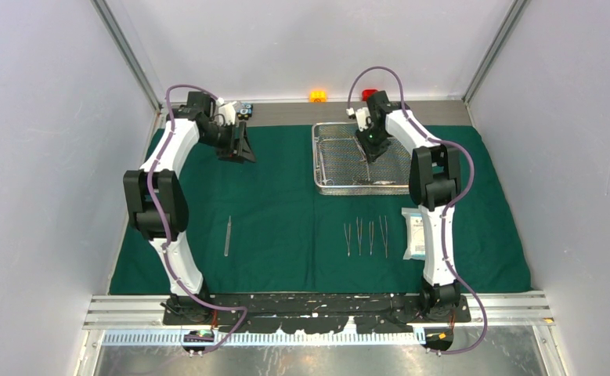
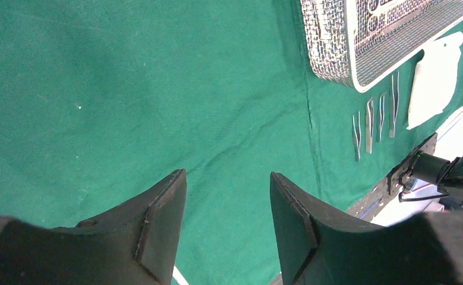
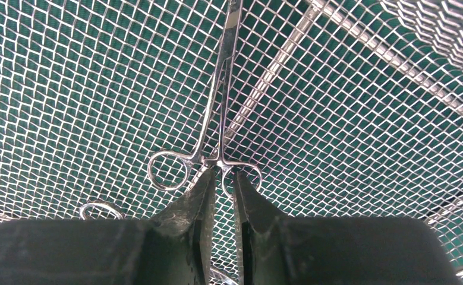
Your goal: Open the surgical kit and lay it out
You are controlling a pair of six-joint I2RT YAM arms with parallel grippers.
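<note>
A wire mesh tray (image 1: pixel 323 191) with scissor-like instruments stands at the back right of the green cloth. My right gripper is down in it, its fingertips close together over the ring handles of a long clamp (image 3: pixel 211 110); whether they touch it I cannot tell. My left gripper hangs open and empty over the left part of the cloth. Several slim tweezer-like instruments (image 1: pixel 359 235) lie in a row in front of the tray, and a single slim instrument (image 1: pixel 228 235) lies on the left.
A white packet (image 1: pixel 413 231) lies right of the row, beside the right arm. Small yellow (image 1: pixel 317 95) and red (image 1: pixel 369 94) objects stand at the back edge. The left middle of the cloth (image 1: pixel 278 204) is clear.
</note>
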